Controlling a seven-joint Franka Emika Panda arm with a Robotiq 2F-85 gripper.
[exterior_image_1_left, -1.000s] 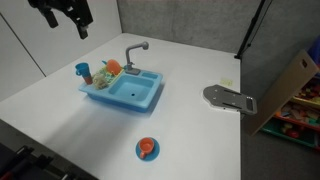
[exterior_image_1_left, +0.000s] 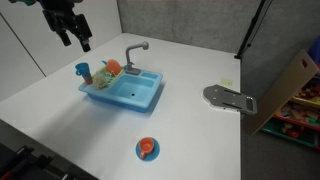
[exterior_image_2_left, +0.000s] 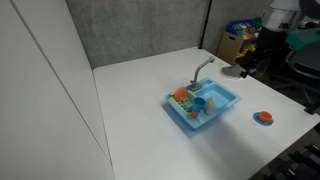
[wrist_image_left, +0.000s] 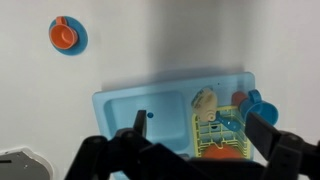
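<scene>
My gripper (exterior_image_1_left: 77, 44) hangs open above the table, higher than the toy sink and toward its left end in exterior view 1. Nothing shows between its fingers, which stand wide apart in the wrist view. Below is the light-blue toy sink (exterior_image_1_left: 134, 92), with a grey faucet (exterior_image_1_left: 136, 47) at its back. A blue cup (wrist_image_left: 262, 107) stands at the sink's rack end, beside a yellow-green rack (wrist_image_left: 209, 132) bearing several small toy items. An orange cup (wrist_image_left: 64, 37) rests on a blue saucer (exterior_image_1_left: 149, 154), apart from the sink.
A grey metal plate-like object (exterior_image_1_left: 229, 98) lies on the table's right side in exterior view 1. Shelves with coloured bins (exterior_image_1_left: 298, 100) stand beyond that edge. White tabletop (exterior_image_1_left: 190, 125) lies bare between sink, saucer and plate.
My gripper has come down and slightly to the right in exterior view 1, nearer the sink. The sink, cups and saucer have stayed where they were.
</scene>
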